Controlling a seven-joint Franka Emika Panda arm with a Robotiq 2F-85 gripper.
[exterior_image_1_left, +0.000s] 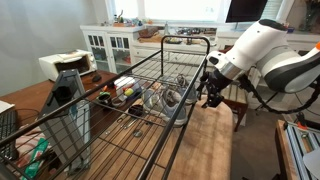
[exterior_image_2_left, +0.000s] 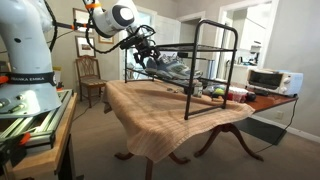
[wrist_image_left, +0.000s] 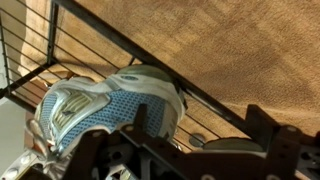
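Pale grey and blue shoes lie on the wire rack (wrist_image_left: 125, 42), their toe ends close to a black bar in the wrist view. The same shoes show at the rack's right side in exterior view 1. My gripper hangs over the rack's edge, its dark fingers spread apart; one finger (wrist_image_left: 140, 118) overlaps one shoe's outline. I see nothing held between them. In exterior view 2 the gripper (exterior_image_2_left: 138, 46) is beside the shoes (exterior_image_2_left: 172, 68), its fingertips too small to make out.
A brown cloth (exterior_image_1_left: 205, 145) covers the table along the rack's right side, mostly clear. The rack's upper rail (exterior_image_1_left: 100, 88) stands above the shoes. Small coloured items (exterior_image_1_left: 120, 98) lie beyond the rack, and a toaster oven (exterior_image_2_left: 272, 82) stands farther back.
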